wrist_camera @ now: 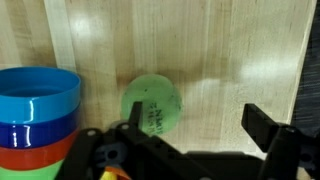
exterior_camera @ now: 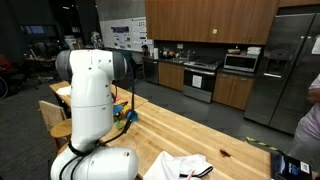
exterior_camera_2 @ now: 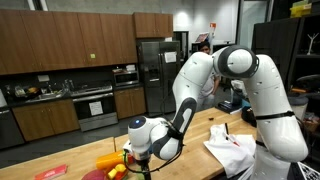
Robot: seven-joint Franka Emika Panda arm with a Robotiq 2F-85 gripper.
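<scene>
A round, flat green disc (wrist_camera: pixel 152 103) lies on the wooden table. To its left stands a stack of bowl-like pieces (wrist_camera: pixel 40 105), blue on top with red and green lower down. My gripper is over the disc, its dark fingers wide apart and nothing held between them. The disc sits closer to the left finger (wrist_camera: pixel 125 145), which partly overlaps its lower edge. In exterior view 2 the gripper hangs above the colourful pieces, but the arm hides much of that spot.
A white cloth (exterior_camera: pixel 178 167) lies near the table's front edge. In exterior view 2, a red item (exterior_camera_2: pixel 50 171) and an orange piece (exterior_camera_2: pixel 110 159) are near the arm. Bare tabletop (exterior_camera: pixel 185 132) stretches right of the arm. The wrist view shows the table's edge at far right.
</scene>
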